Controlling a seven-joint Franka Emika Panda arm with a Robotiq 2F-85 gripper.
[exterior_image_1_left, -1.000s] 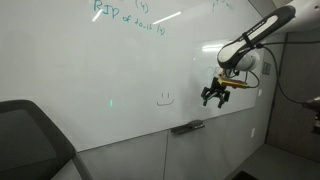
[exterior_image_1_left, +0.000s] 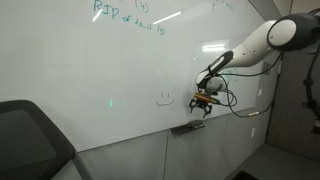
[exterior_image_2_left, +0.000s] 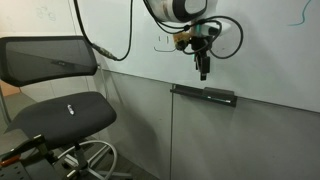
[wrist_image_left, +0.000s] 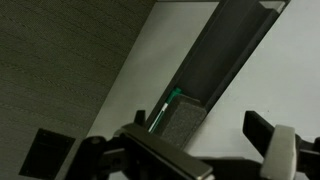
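My gripper (exterior_image_1_left: 200, 110) hangs in front of the whiteboard (exterior_image_1_left: 120, 70), just above its dark tray (exterior_image_1_left: 187, 127), and stands open with nothing between its fingers. In the wrist view a dark grey eraser (wrist_image_left: 183, 120) lies in the tray (wrist_image_left: 228, 45), between and beyond my spread fingertips. Beside the eraser a thin green-tipped marker (wrist_image_left: 165, 105) shows, partly hidden. From the other side, the gripper (exterior_image_2_left: 203, 72) is seen over the tray (exterior_image_2_left: 190, 91), close to the eraser (exterior_image_2_left: 220, 96) but apart from it.
A smiley face (exterior_image_1_left: 165, 102) and green writing (exterior_image_1_left: 130, 15) mark the board. A black chair (exterior_image_2_left: 65, 115) with a small white-and-dark object (exterior_image_2_left: 71, 109) on its seat stands left of the tray. Cables loop around the arm. The wall below the tray is clear.
My arm has moved left along the board and down, bringing the gripper from the right to above the tray. The tray and chair have stayed put.
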